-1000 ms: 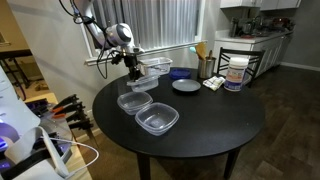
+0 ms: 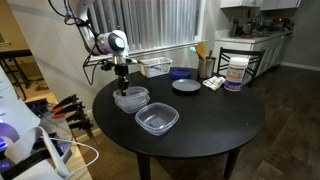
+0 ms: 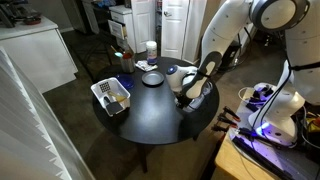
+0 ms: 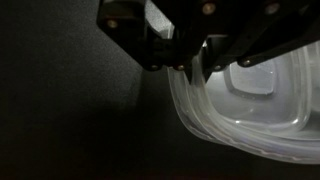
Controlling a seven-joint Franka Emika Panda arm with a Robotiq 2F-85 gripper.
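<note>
My gripper [image 2: 123, 90] is low over the round black table, shut on the rim of a clear plastic container [image 2: 132, 93]. That container sits in or right on top of a second clear container [image 2: 133, 106]; whether it is fully seated cannot be told. In the wrist view the dark fingers [image 4: 185, 60] pinch the rim, and nested clear walls [image 4: 250, 115] spread to the right. A third clear container [image 2: 157, 119] stands apart, closer to the front of the table. In exterior view 2 the arm hides most of the containers.
At the back stand a white basket [image 2: 155, 67], a blue bowl [image 2: 180, 73], a utensil holder [image 2: 207, 68] and a large white tub [image 2: 236, 73]. A grey plate [image 2: 186, 86] lies before them. The table's right side [image 2: 225, 115] is clear.
The gripper has brought its container onto the second one. The third container has not moved.
</note>
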